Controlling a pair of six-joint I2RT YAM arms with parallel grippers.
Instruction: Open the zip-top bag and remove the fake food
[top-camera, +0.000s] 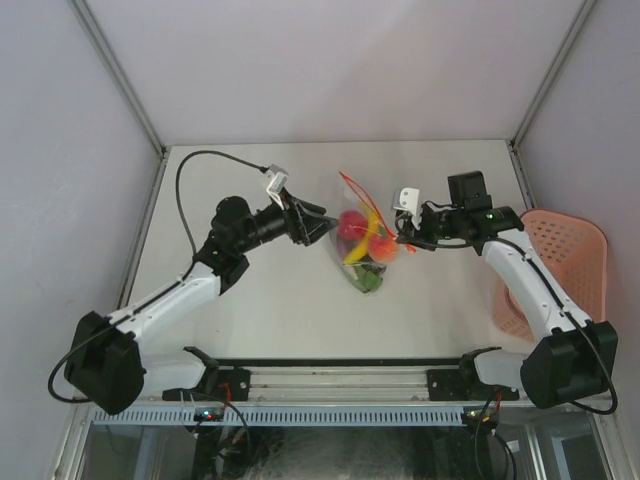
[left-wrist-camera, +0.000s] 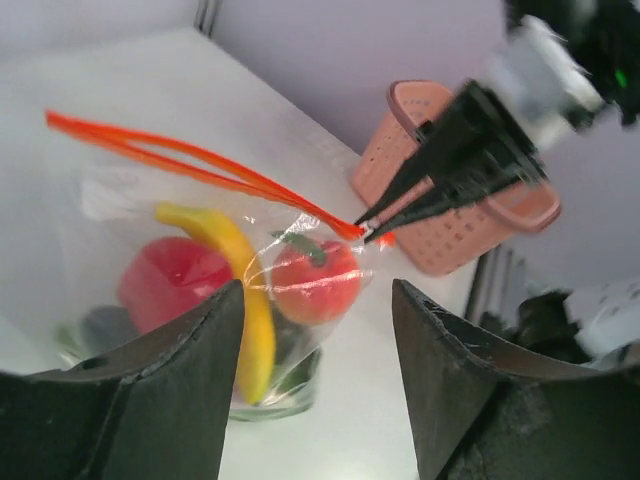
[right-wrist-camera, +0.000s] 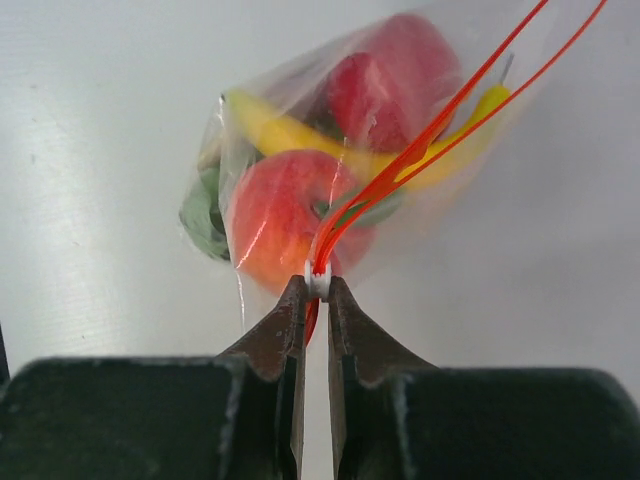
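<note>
The clear zip top bag (top-camera: 357, 276) hangs from my right gripper (top-camera: 403, 236), which is shut on one end of its orange zip edge (right-wrist-camera: 385, 187). Inside show a red apple-like piece (left-wrist-camera: 175, 280), a yellow banana (left-wrist-camera: 255, 330), an orange-red tomato or peach (left-wrist-camera: 315, 280) and dark green pieces (right-wrist-camera: 204, 215). The zip's far end slants up and away, unheld, in the top view. To the bag's left, my left gripper stands open, its fingers (left-wrist-camera: 205, 340) turned toward the bag with nothing pinched between them. The zip is parted.
A peach-coloured basket (top-camera: 570, 255) stands at the right edge, beside the right arm. White table (top-camera: 280, 320) lies clear in front of the bag and between the arms.
</note>
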